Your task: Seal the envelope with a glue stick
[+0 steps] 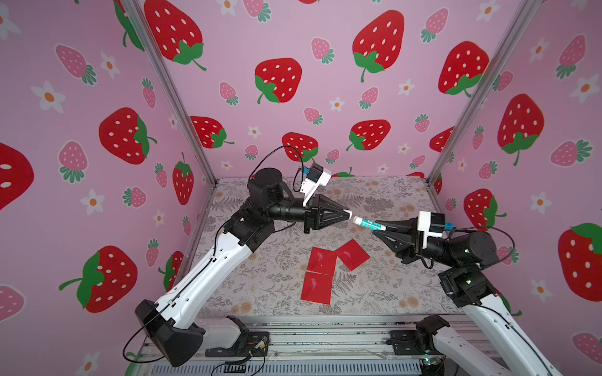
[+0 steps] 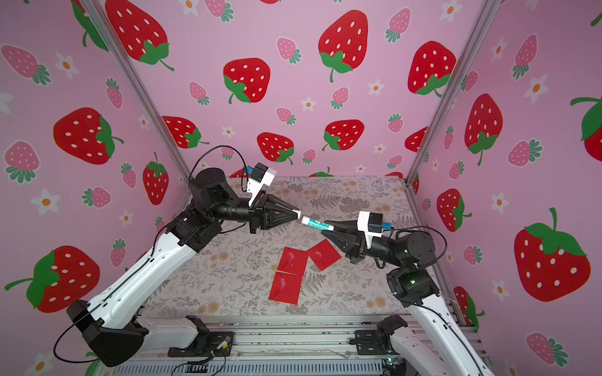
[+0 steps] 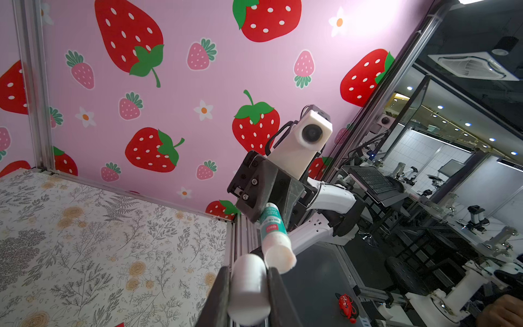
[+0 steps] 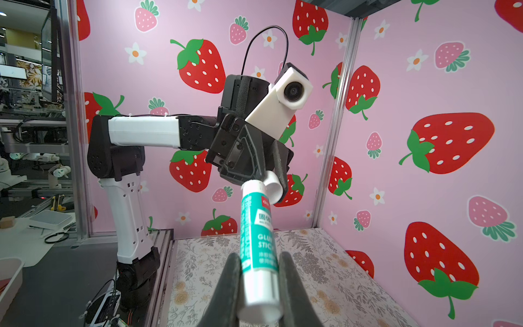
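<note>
My left gripper [image 1: 345, 216] is shut on a small white cap [image 3: 249, 291], which sticks out between its fingertips. Facing it, my right gripper [image 1: 380, 229] is shut on the teal glue stick [image 4: 258, 234] with white ends. The stick's white end [image 1: 358, 220] points toward the cap. In both top views a small gap seems to lie between them, and from the wrists the two are offset sideways. Below the grippers, red paper pieces lie flat on the table: an upper piece [image 1: 321, 260], a lower piece [image 1: 317, 287] and a turned piece [image 1: 352, 254].
The patterned tabletop [image 1: 250, 282] is otherwise bare around the red paper. Strawberry-print walls [image 1: 338, 81] close in the back and both sides. A metal rail [image 1: 326, 321] runs along the front edge.
</note>
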